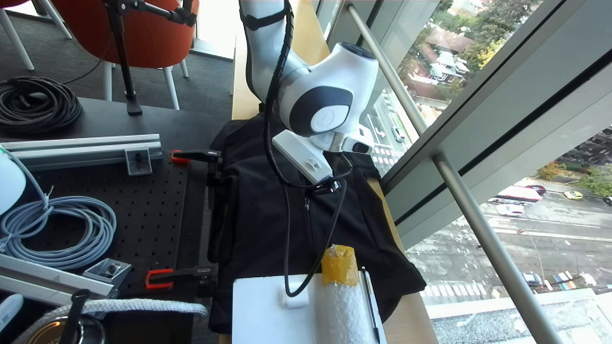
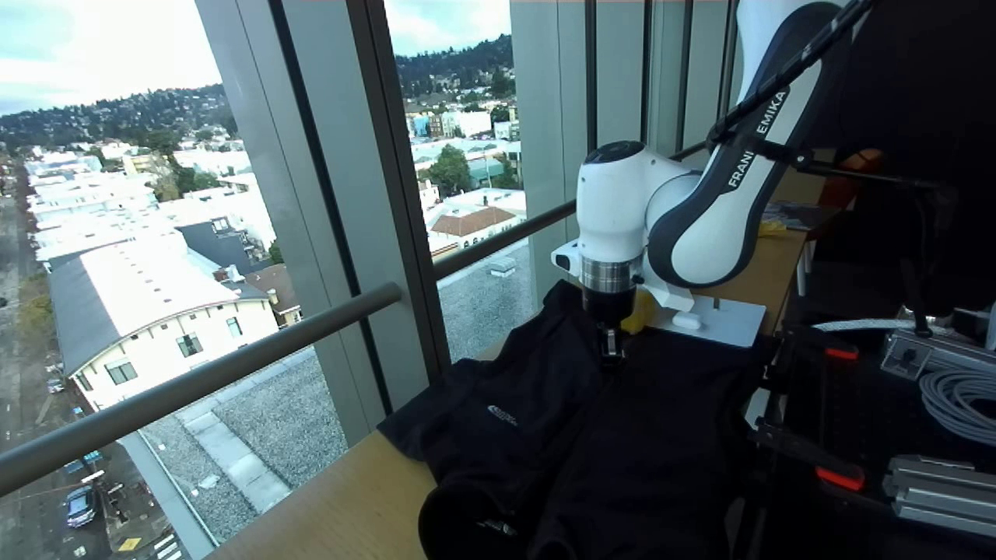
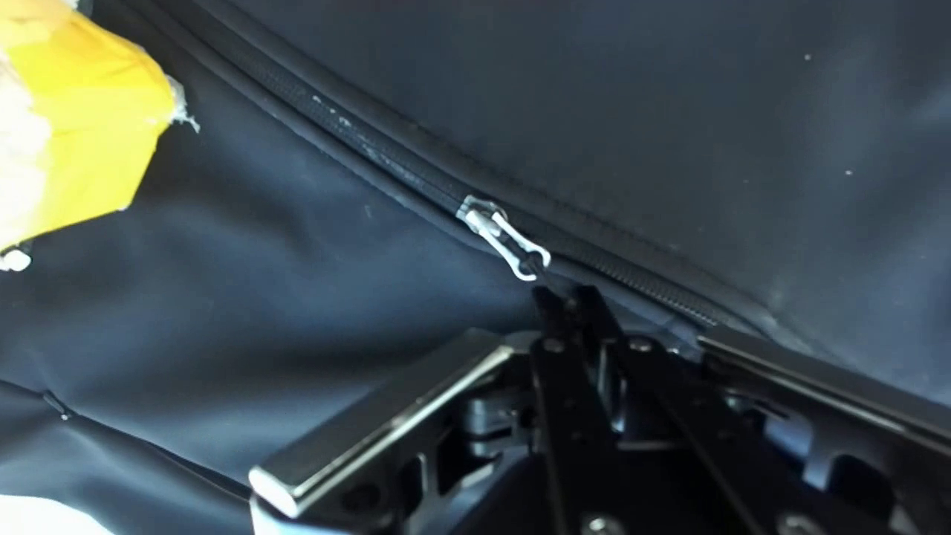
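A black jacket [image 1: 258,241] lies spread on the table ledge, also seen in exterior view 2 below the arm. In the wrist view, its zipper [image 3: 383,156] runs diagonally from upper left to lower right. The silver slider with its metal pull [image 3: 504,236] sits on that line, the pull slanting toward my gripper. My fingers are nearly together, shut on the dark end of the zipper pull; the exact grip is hard to make out. In exterior view 2 the gripper [image 2: 611,351] is low at the jacket's surface.
A yellow-taped, bubble-wrapped roll [image 1: 339,266] on a white board [image 1: 258,309] stands at the jacket's near end. Clamps [image 1: 183,275] line the left edge. Window rail [image 1: 487,223] runs along the right. A cable hangs from the arm.
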